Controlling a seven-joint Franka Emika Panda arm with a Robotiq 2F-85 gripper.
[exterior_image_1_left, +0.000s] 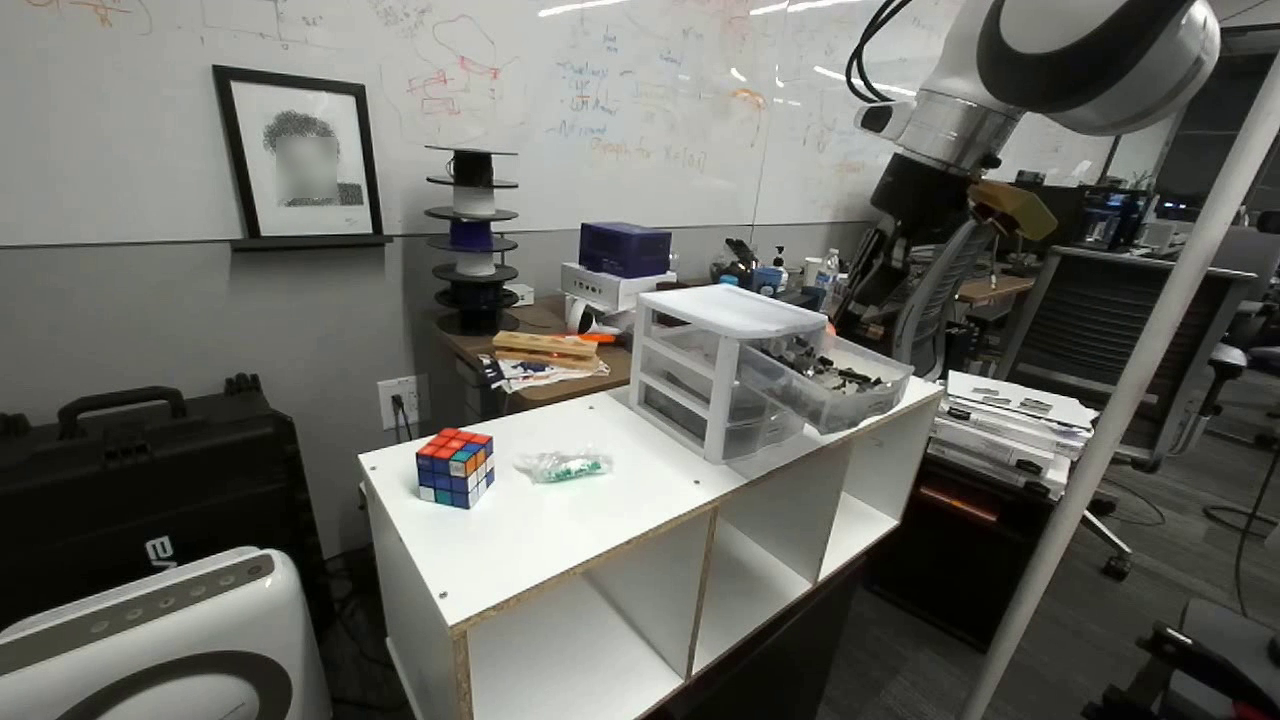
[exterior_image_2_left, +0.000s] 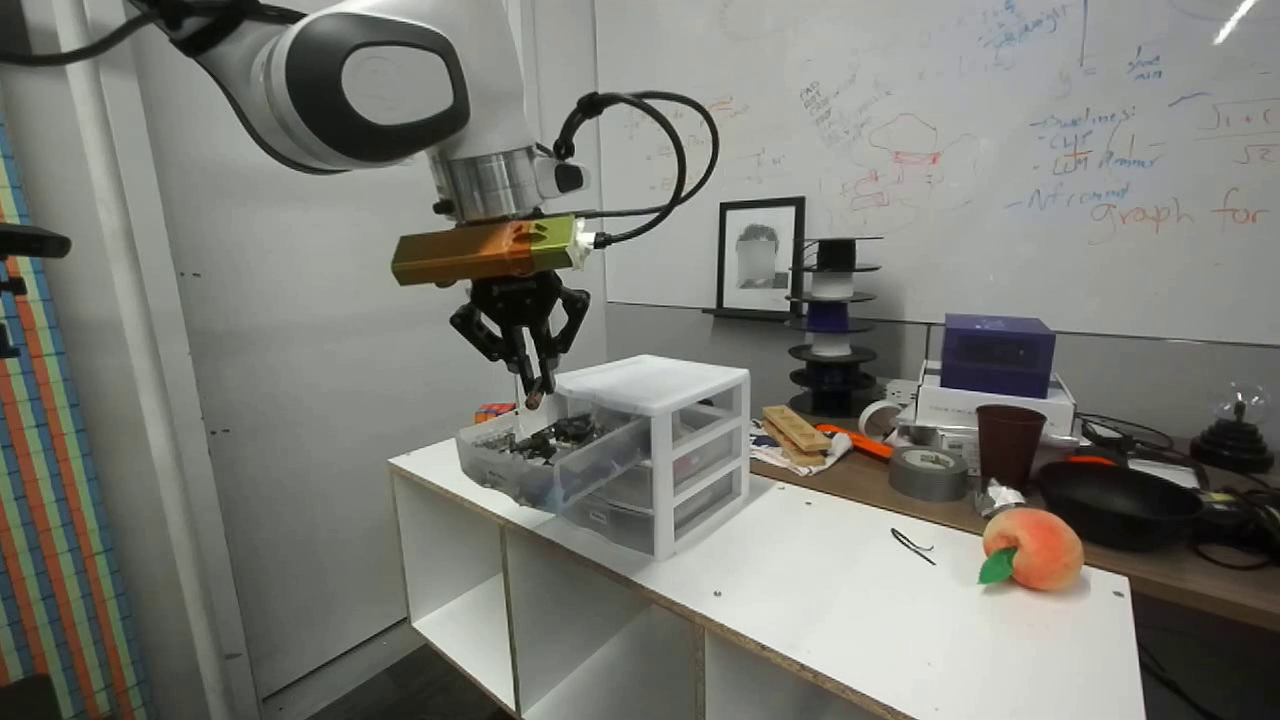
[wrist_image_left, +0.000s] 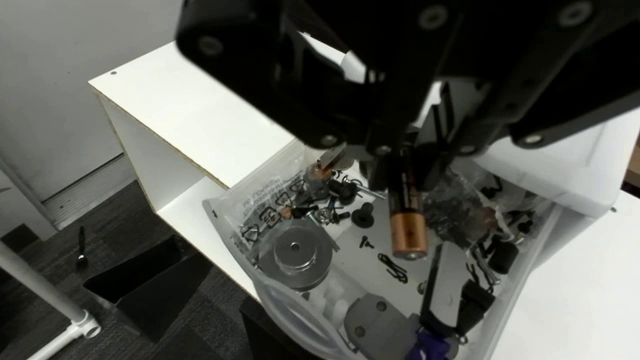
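In the wrist view a battery with a copper-coloured end sticks out from between the fingers of my gripper, which is shut on it. Below it lies the pulled-out clear drawer, holding screws, clips, a grey disc and other small parts. Exterior view 2 has my gripper pointing down above that drawer, the battery's tip just showing. The drawer belongs to a white-framed unit on the shelf. From exterior view 1, my gripper appears above the open drawer.
A Rubik's cube and a plastic bag rest on the white shelf top, with bare surface around them. In exterior view 2 a peach and a thin black item lie on the opposite side of the drawer unit.
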